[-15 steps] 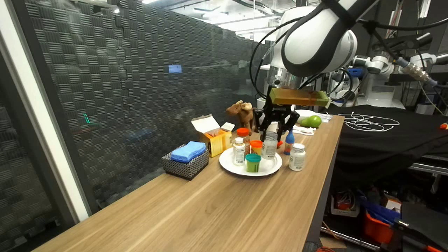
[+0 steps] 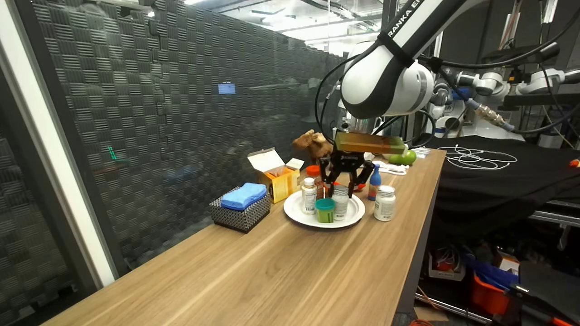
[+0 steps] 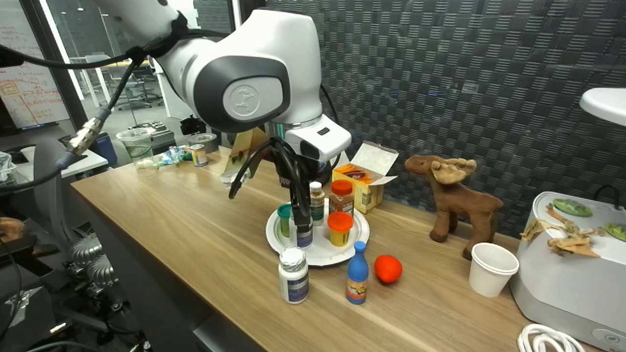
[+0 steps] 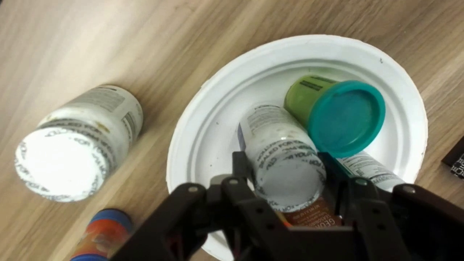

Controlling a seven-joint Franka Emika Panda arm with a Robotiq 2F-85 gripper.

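Note:
My gripper is shut on a white pill bottle (image 4: 278,135), one finger on either side of its cap. The bottle stands over the white plate (image 4: 204,100), low down and close against a green tub with a teal lid (image 4: 346,117). Whether its base presses on the plate is hard to tell. Sharing the plate are a smaller pill bottle (image 2: 308,196), a red-lidded spice jar (image 3: 341,197) and a yellow tub with an orange lid (image 3: 340,229). A second white pill bottle (image 3: 293,275) is on the table beside the plate.
Near the plate are a blue bottle (image 3: 357,274) and a red ball (image 3: 388,269). An open yellow box (image 2: 281,182) and a black basket with a blue cloth (image 2: 239,213) stand behind and left. A toy moose (image 3: 458,202) and paper cups (image 3: 491,270) lie farther off. The front table is clear.
The gripper has moved left and down with the white bottle, from the plate's right side to beside the green tub. The green tub has shifted slightly left.

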